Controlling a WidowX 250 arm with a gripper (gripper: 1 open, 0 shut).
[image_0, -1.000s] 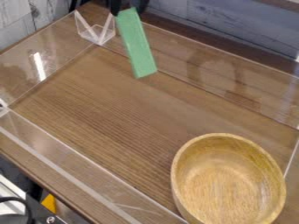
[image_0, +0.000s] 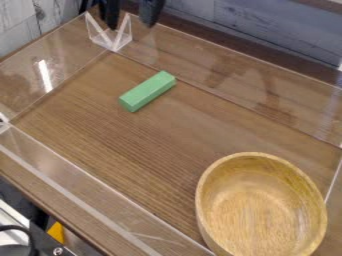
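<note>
A green block (image_0: 147, 91) lies flat on the wooden surface, left of centre and slightly above it. My black gripper (image_0: 123, 12) is at the top edge of the view, above and behind the block and apart from it, mostly cut off by the frame; it holds no green block. A wooden bowl (image_0: 261, 205) sits at the lower right.
A clear plastic piece (image_0: 110, 35) stands at the upper left, near my gripper. The surface (image_0: 227, 110) between block and bowl is free. A grey-blue wall runs along the upper right.
The green block, earlier up at the gripper, now lies flat on the surface, apart from the gripper.
</note>
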